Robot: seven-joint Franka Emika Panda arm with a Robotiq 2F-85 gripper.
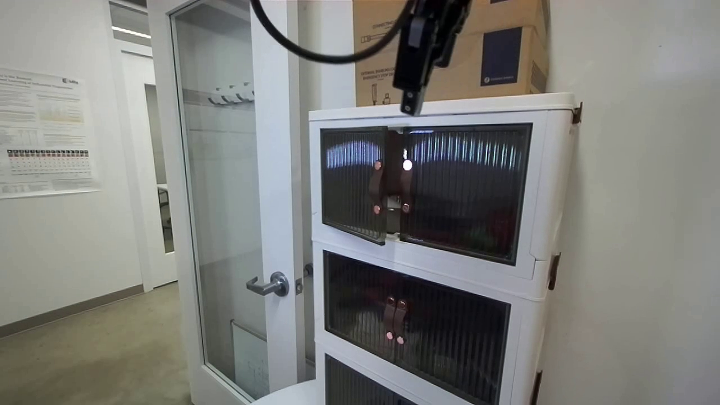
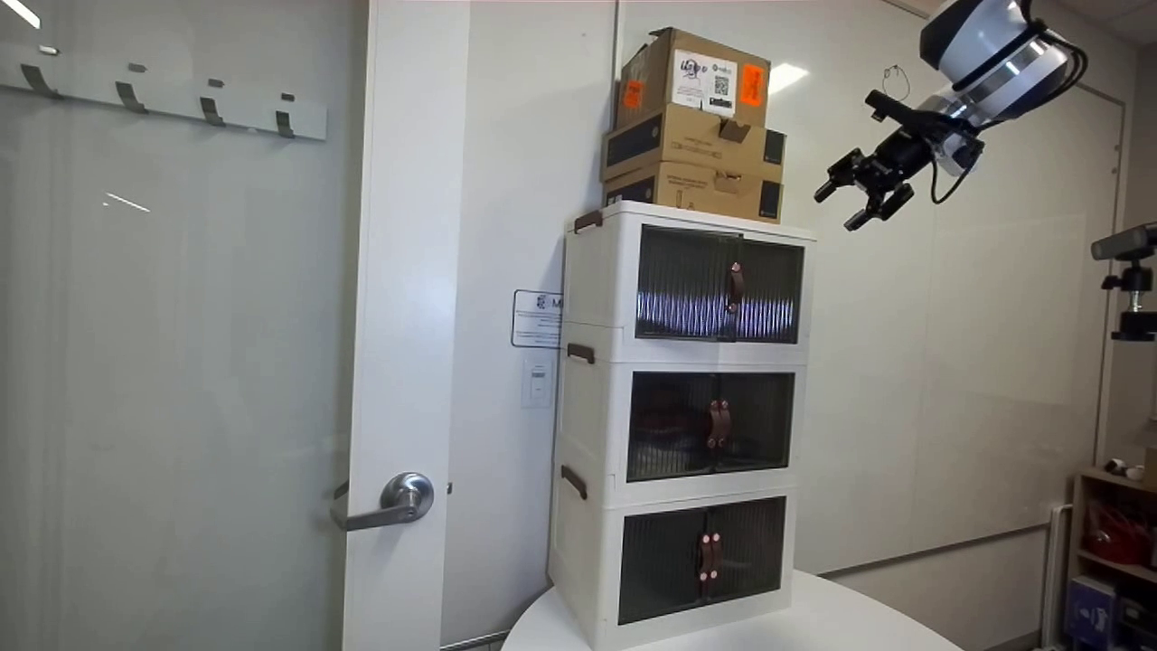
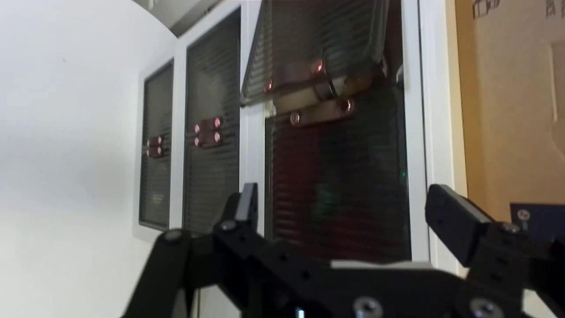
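Observation:
A white cabinet [image 1: 550, 175] stacked in tiers has dark ribbed doors with brown leather pulls. On the top tier, the left door [image 1: 351, 182] stands ajar, swung slightly outward, while the right door [image 1: 466, 192] sits flush in its frame. The wrist view shows that ajar door [image 3: 296, 37] at the top, a gap beside it and the inside mostly dark. My gripper [image 2: 837, 211] is in the air in front of the cabinet's upper right, its fingers spread wide. Nothing is between its fingers, which are apart from both doors.
Cardboard boxes [image 2: 694, 136] are piled on top of the cabinet. The cabinet stands on a round white table [image 2: 857, 618]. A glass-panelled room door [image 1: 277, 169] is close on its left, and a wall lies to its right. Both lower tiers' doors look closed.

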